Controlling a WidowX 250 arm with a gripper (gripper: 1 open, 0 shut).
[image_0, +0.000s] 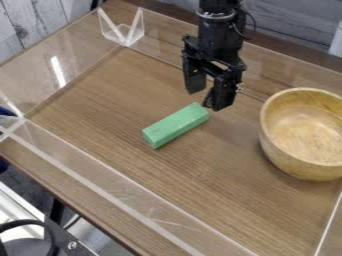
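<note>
A green rectangular block lies diagonally on the wooden table, left of centre. My black gripper hangs above and behind it to the upper right, clear of the block, its fingers apart with nothing seen between them.
A large tan bowl sits at the right. A clear container stands at the back left. A dark cable or object is at the bottom left corner. The front and left of the table are mostly bare.
</note>
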